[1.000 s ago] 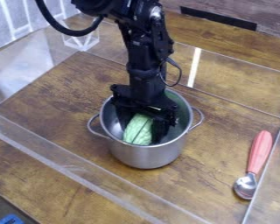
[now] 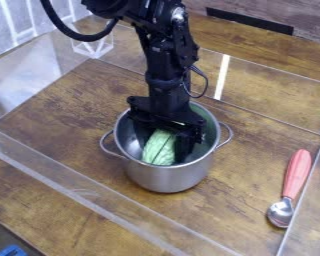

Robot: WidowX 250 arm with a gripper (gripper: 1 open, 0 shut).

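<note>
A steel pot [image 2: 166,176] with two side handles stands at the centre of the wooden surface. A pale green object [image 2: 159,149] lies inside it. My black gripper [image 2: 168,139] reaches down into the pot over the green object; its fingers are dark and overlapping, so whether they hold the object cannot be made out.
An ice-cream scoop [image 2: 291,191] with a pink handle lies to the right of the pot. The wooden surface [image 2: 56,120] is clear on the left. Clear plastic edges run along the lower left and right, and something blue sits in the bottom left corner.
The arm and the green object have shifted very slightly inside the pot; otherwise the scene looks the same.
</note>
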